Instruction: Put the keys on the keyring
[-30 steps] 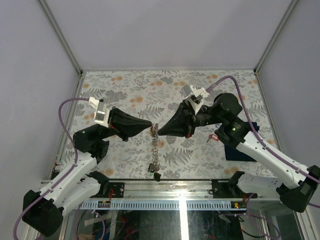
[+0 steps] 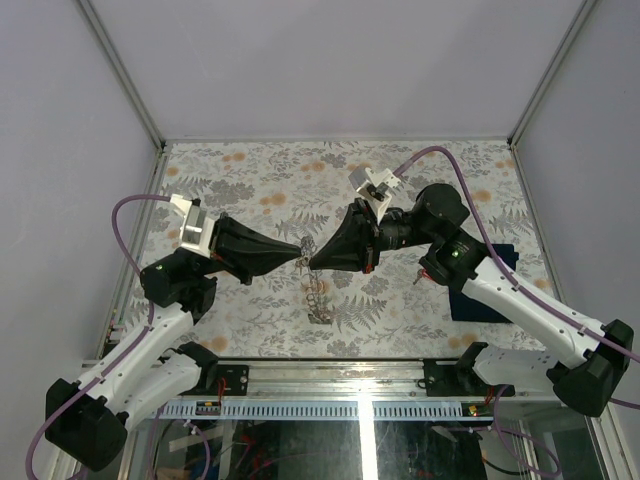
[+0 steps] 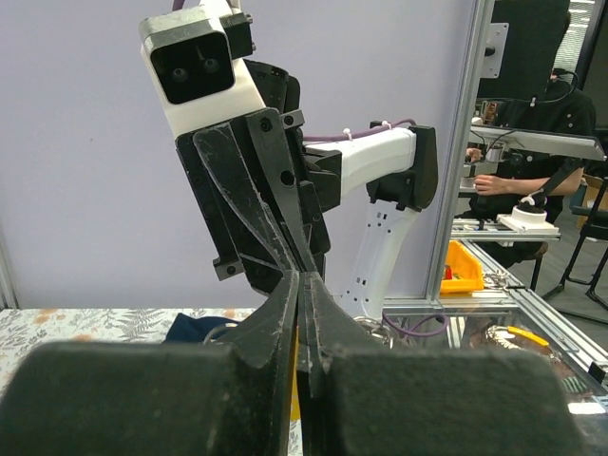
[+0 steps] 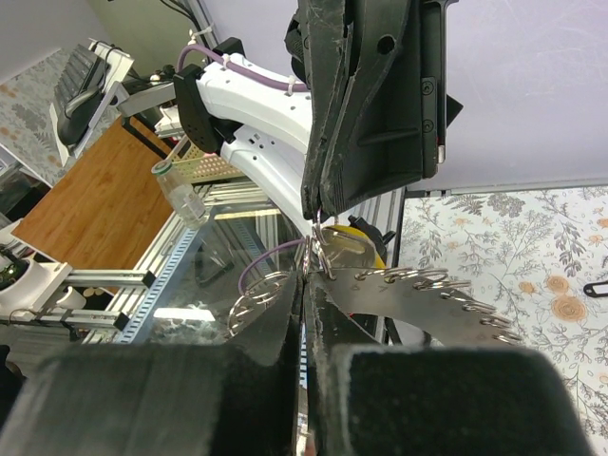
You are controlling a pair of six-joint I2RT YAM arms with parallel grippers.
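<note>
A bunch of metal rings and a curved metal strip set with rings, seemingly the keyring and its keys, hangs below the meeting point of both grippers. In the top view it trails as a chain toward the front. My left gripper is shut, with a thin silver ring at its fingertips. My right gripper is also shut, its tips almost touching the left ones. A thin coppery piece shows at its tips; whether it is gripped is unclear. Single keys are hard to tell apart.
A dark blue cloth lies on the right of the patterned table, under the right arm. A small red-handled item rests left of it. The back of the table is clear.
My right gripper has moved a little left, closing the gap to the left gripper, which has moved a little up and toward the front. The hanging bunch has swung and changed shape below the tips.
</note>
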